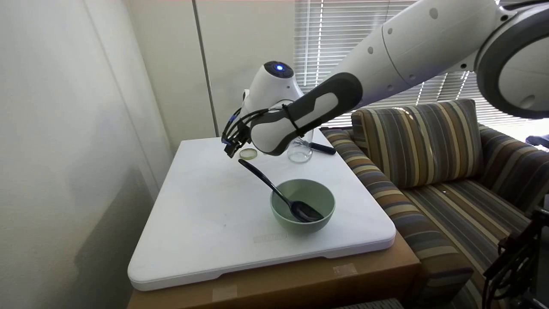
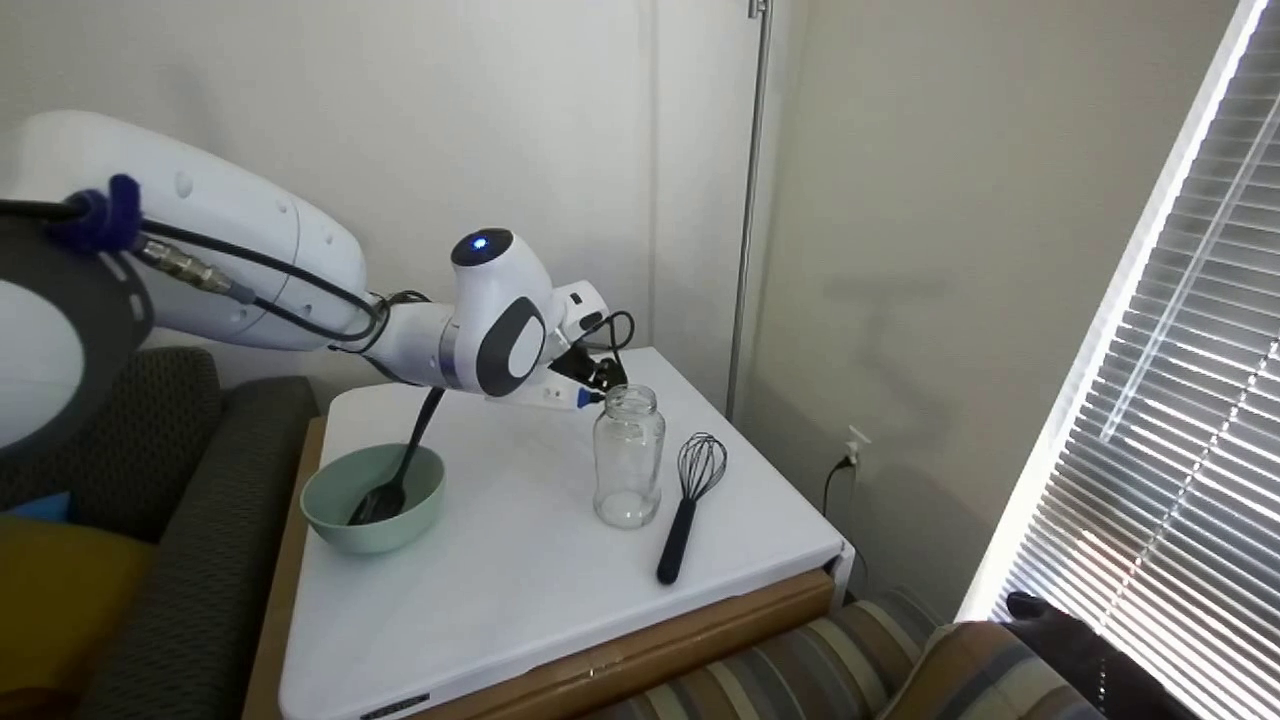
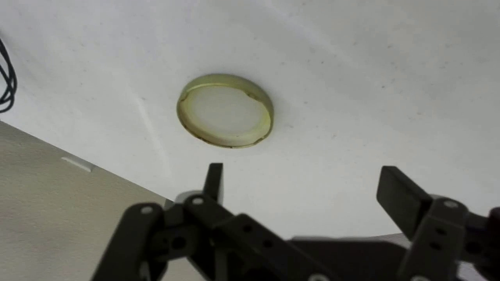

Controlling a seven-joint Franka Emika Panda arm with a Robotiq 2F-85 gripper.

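Observation:
A round gold-rimmed lid (image 3: 260, 91) lies on the white table, its hollow side facing up. In the wrist view my gripper is open, its two fingers wide apart and nothing between them. The lid sits ahead of the fingertips, nearer the left finger, and is not touched. From the first exterior view, the lid (image 1: 248, 154) shows near the table's far side, just beside the gripper's visible part. The fingers are mostly hidden behind the arm there. In the second exterior view the gripper (image 2: 603, 374) is partly behind the mouth of a clear glass jar (image 2: 627, 468).
A green bowl (image 2: 330, 522) holds a black spoon (image 1: 262, 177), its handle leaning out toward the arm. Beside the upright jar lies a whisk (image 2: 679, 534) with a black handle. The white tabletop (image 1: 206, 221) is clear at front left.

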